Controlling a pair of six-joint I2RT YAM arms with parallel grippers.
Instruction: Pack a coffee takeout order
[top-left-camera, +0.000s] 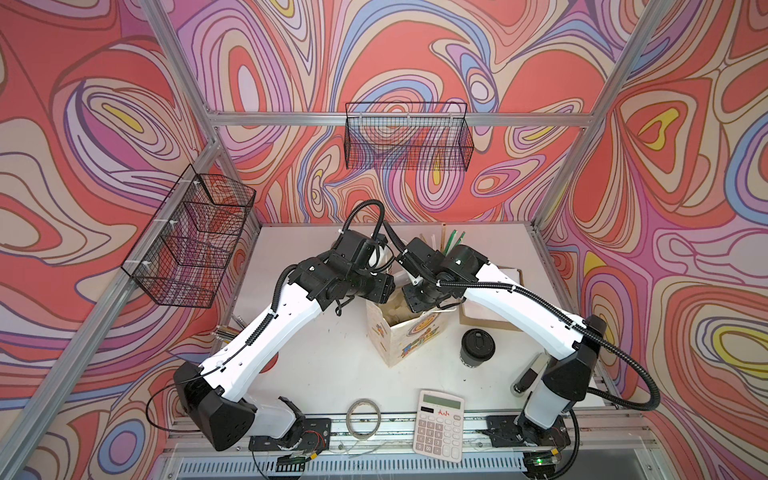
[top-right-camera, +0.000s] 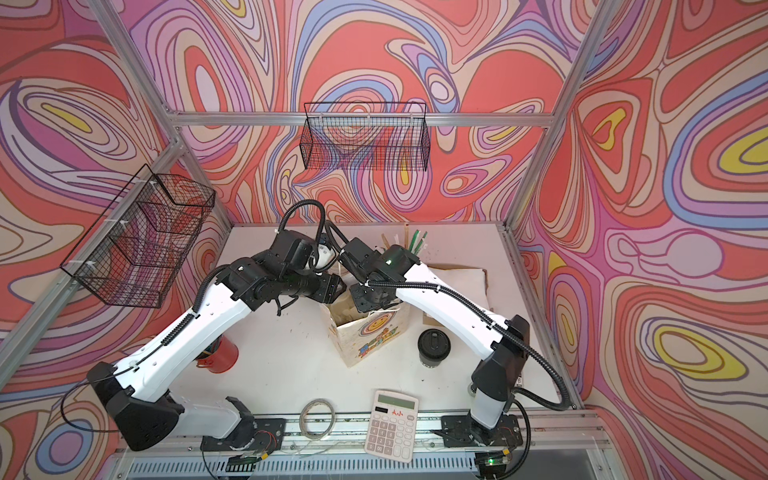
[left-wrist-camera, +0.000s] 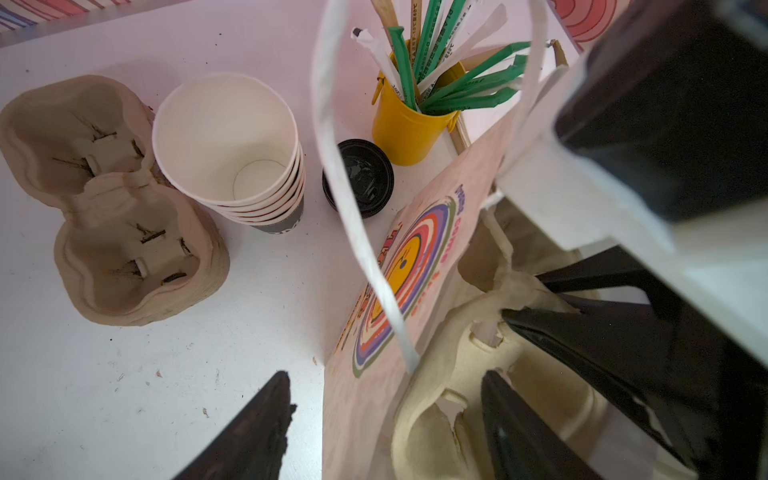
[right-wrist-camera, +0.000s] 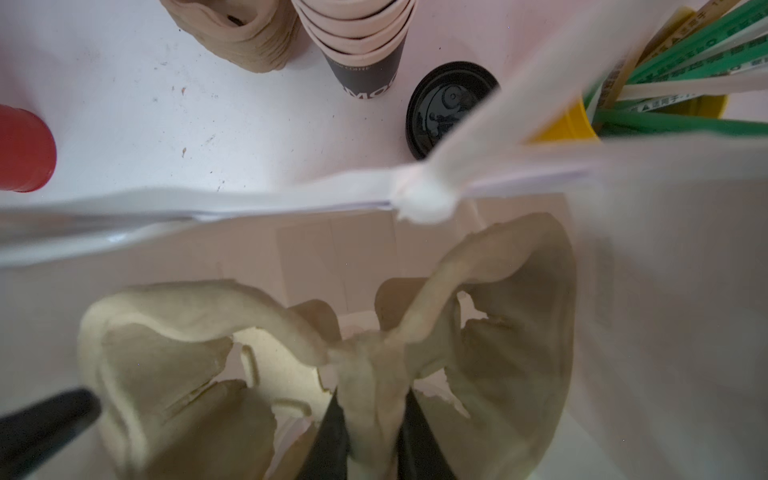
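Note:
A white paper bag with a colourful print stands upright and open mid-table. Inside it sits a beige pulp cup carrier; my right gripper is shut on its narrow middle bridge, between the two cup wells. My left gripper is open at the bag's upper edge. In the left wrist view its fingers stand on either side of the printed wall and the carrier's near end, with no grip showing. One white twisted handle rises in front of that camera. The bag's floor is mostly hidden.
Behind the bag are more pulp carriers, stacked paper cups, a black lid and a yellow bucket of straws. A lidded cup stands to its right; a calculator lies in front.

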